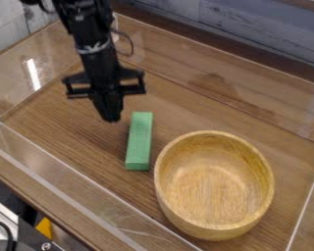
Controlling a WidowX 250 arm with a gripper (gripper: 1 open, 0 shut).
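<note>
My gripper (106, 90) hangs at the upper left over the wooden table, its dark body angled down and its fingertips blurred; it is shut, with nothing visible between its fingers. A green rectangular block (138, 140) lies flat on the table below and to the right of the gripper, apart from it. To the right of the block sits a round yellow bowl (212, 176), empty.
The wooden table (226, 78) is clear behind the bowl and around the gripper. Light walls bound it at the back and left. Some dark cables and a yellow part lie off its edge at the lower left.
</note>
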